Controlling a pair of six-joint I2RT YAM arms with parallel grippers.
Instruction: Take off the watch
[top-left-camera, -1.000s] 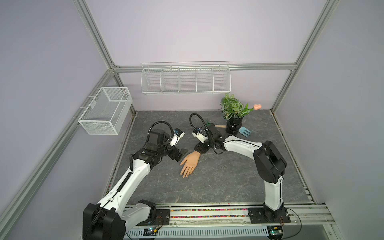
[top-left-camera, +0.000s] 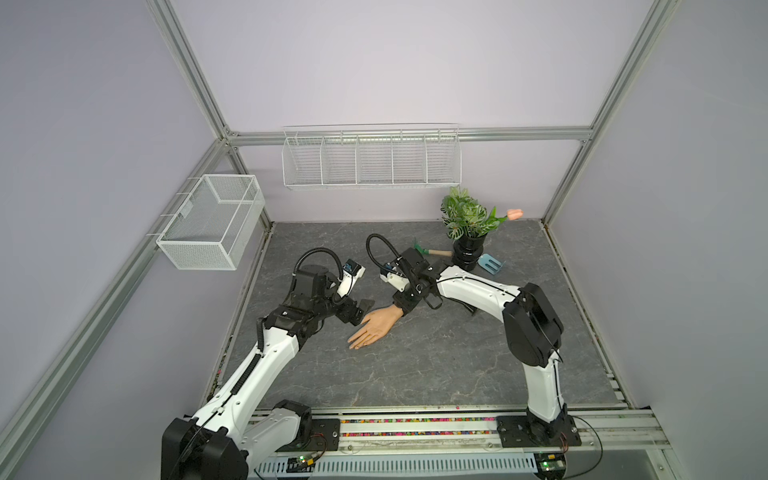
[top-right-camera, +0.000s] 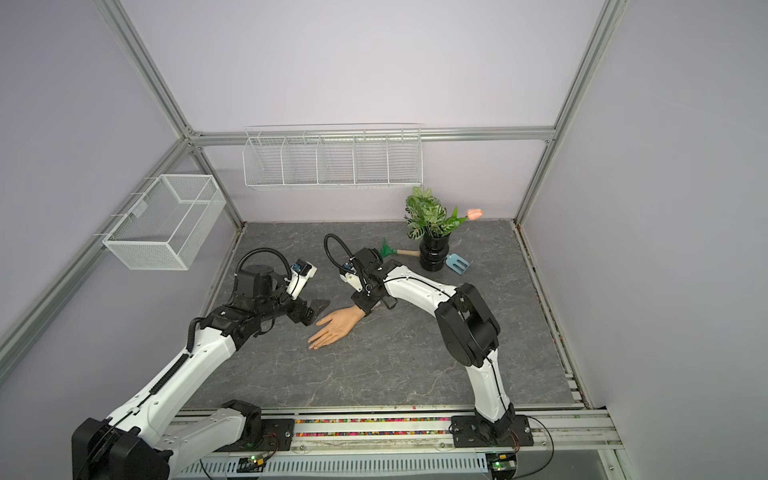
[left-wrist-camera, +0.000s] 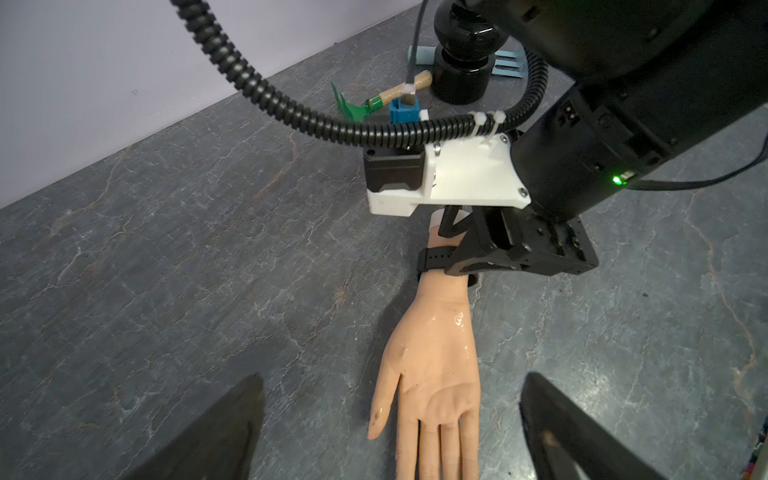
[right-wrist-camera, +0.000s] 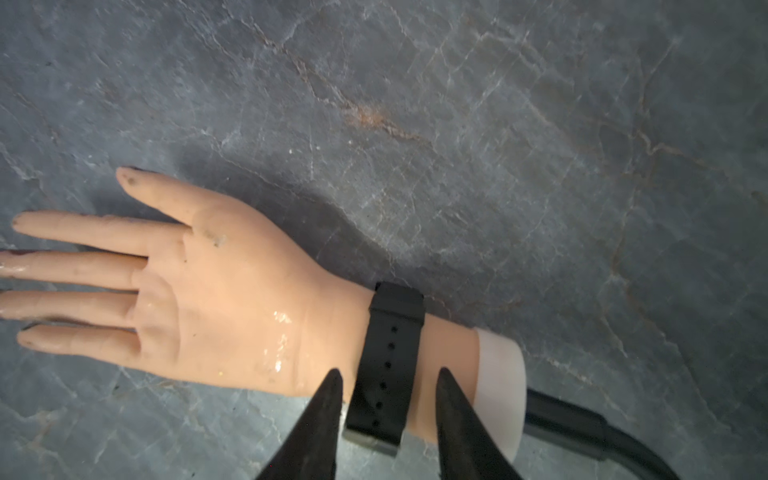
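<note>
A model hand (right-wrist-camera: 232, 296) lies palm up on the table, a black watch strap (right-wrist-camera: 389, 360) still wrapped around its wrist. The strap's loose-looking end juts past the wrist's lower edge in the right wrist view. My right gripper is part open above the wrist; its two fingers appear on either side of the strap, and contact cannot be made out. The watch's face is hidden beneath the wrist. Off the hand's finger side, my left gripper stands open with nothing between its blurred fingers.
A black vase (top-left-camera: 469, 249) with plants, a green hand tool (left-wrist-camera: 372, 102) and a blue fork (top-left-camera: 490, 264) sit at the back right. Wire baskets (top-left-camera: 212, 220) hang on the walls. The front table area is clear.
The hand has turned on the table, its fingertips swinging leftward. My right gripper has shifted slightly at the wrist; the left arm has drawn back a little.
</note>
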